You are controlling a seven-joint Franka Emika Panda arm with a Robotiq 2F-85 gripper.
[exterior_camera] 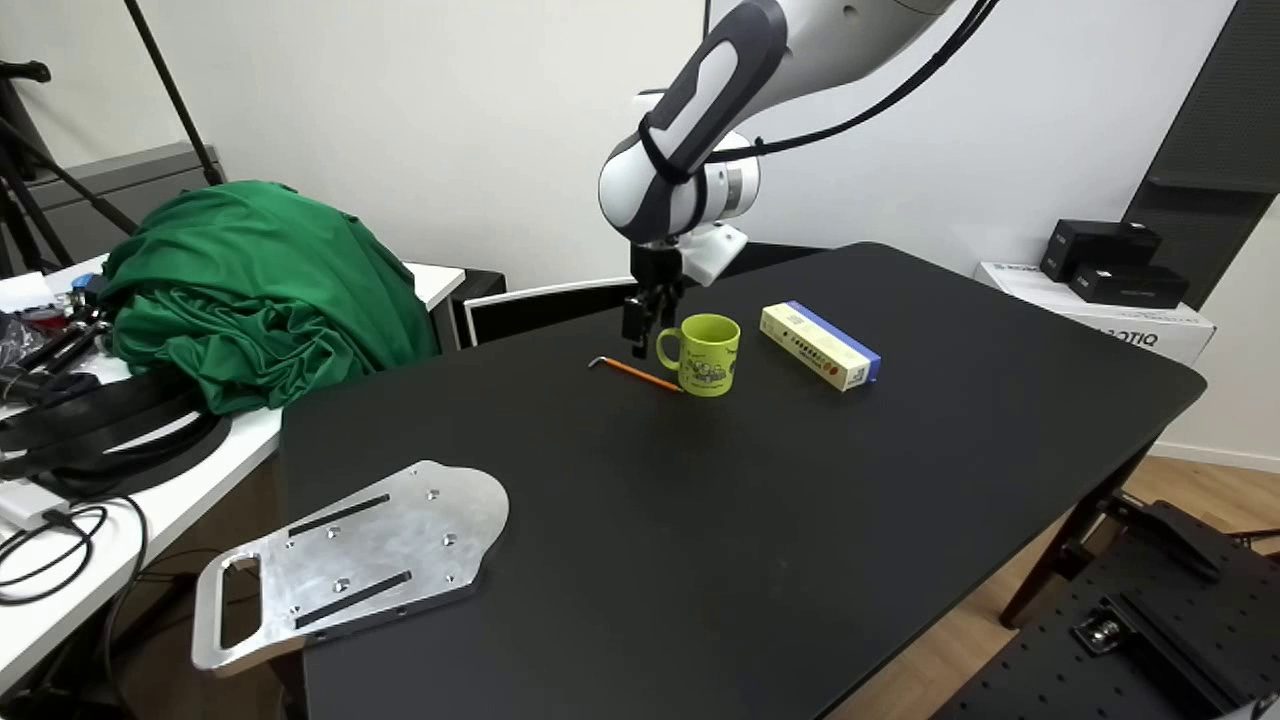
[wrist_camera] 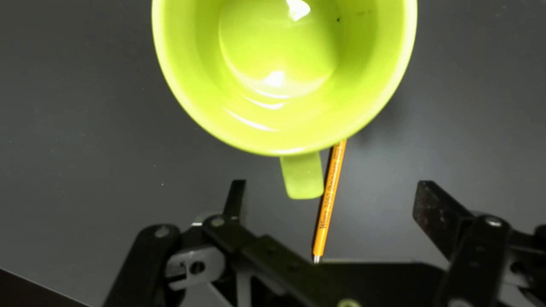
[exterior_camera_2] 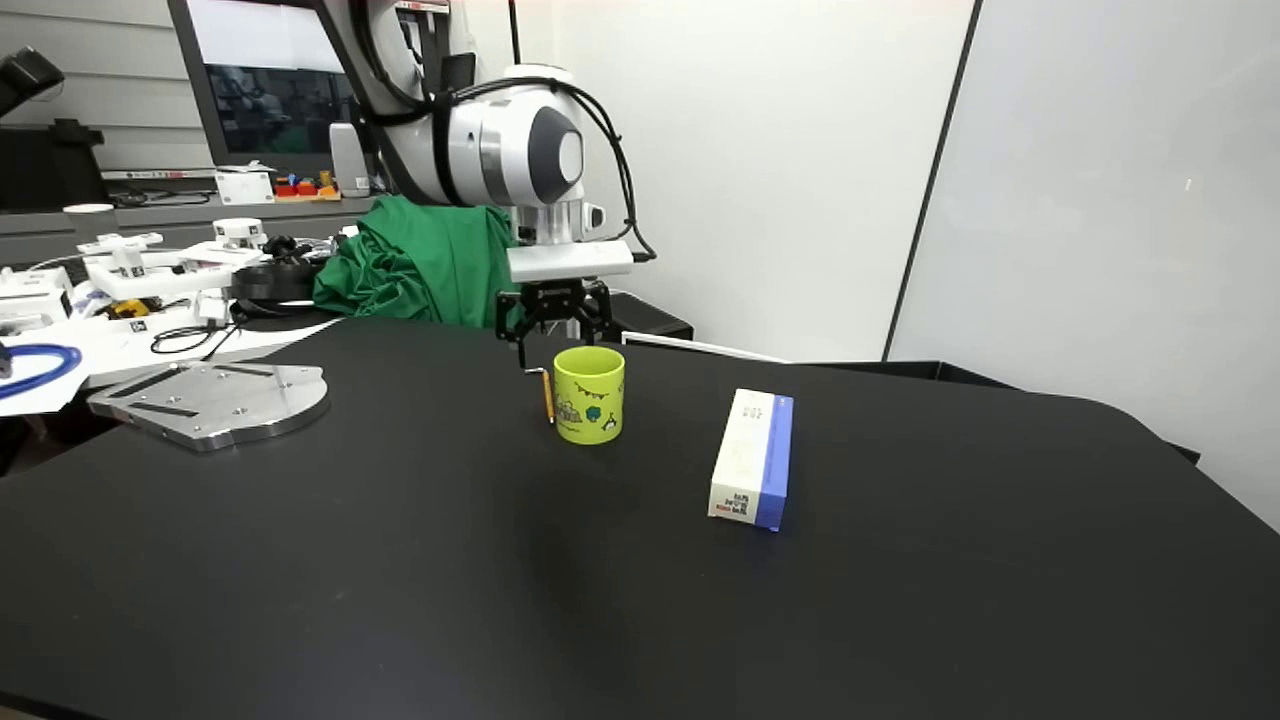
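Note:
A lime green mug [exterior_camera: 708,355] stands upright on the black table, its opening facing up; in the wrist view the inside of the mug [wrist_camera: 281,61] looks empty. Its handle [wrist_camera: 302,176] points toward my gripper. The fingers stand wide open with the mug's handle between the fingertips, behind the mug and apart from its body. Beside the handle lies an orange pen-like tool [wrist_camera: 330,199] with a bent metal tip, crossing the space below the gripper. In the second exterior view, the gripper [exterior_camera_2: 555,348] is just behind the mug [exterior_camera_2: 589,396].
A white and blue box [exterior_camera: 821,344] lies to the right of the mug. A metal plate [exterior_camera: 372,546] rests at the table's front left corner. Green cloth [exterior_camera: 264,282] is heaped on the side table. The table's front and right are otherwise clear.

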